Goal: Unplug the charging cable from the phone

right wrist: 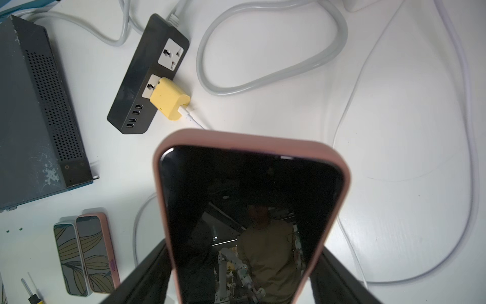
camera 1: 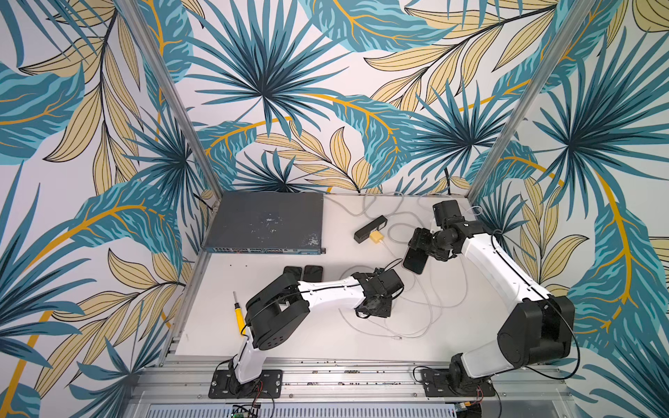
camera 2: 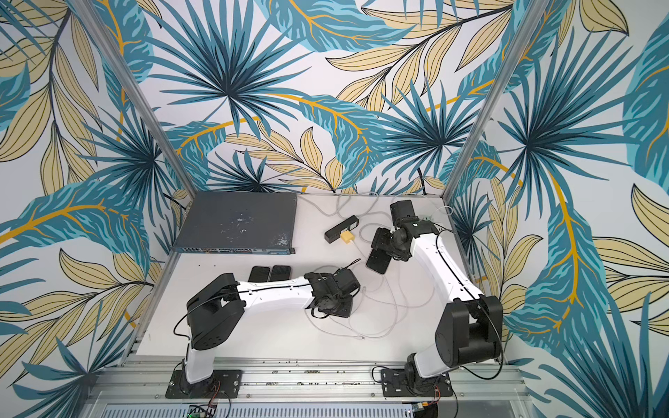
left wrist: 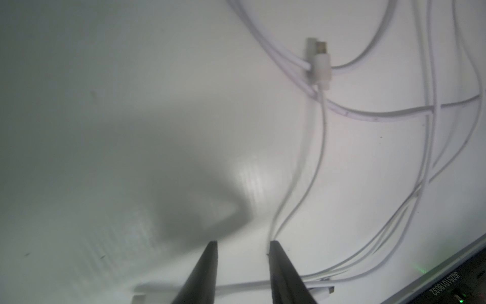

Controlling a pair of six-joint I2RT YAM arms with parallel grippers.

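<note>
A phone in a pink case [right wrist: 253, 217] sits between my right gripper's fingers, filling the middle of the right wrist view; in the top left view it [camera 1: 414, 261] extends from beneath my right gripper [camera 1: 420, 240]. Whether those fingers press on it is unclear. My left gripper is part open over the white table near the middle, with nothing between its fingertips. Below it lie white cables and a loose cable plug [left wrist: 322, 71]. I cannot see whether a cable is attached at the phone's hidden lower end.
A black power strip [right wrist: 134, 96] with a yellow charger [right wrist: 167, 98] lies at the back centre. A large grey metal box [camera 1: 264, 219] fills the back left. Two other phones [right wrist: 95, 253] and a screwdriver [camera 1: 238, 315] lie on the left. Cables spread across the middle and right.
</note>
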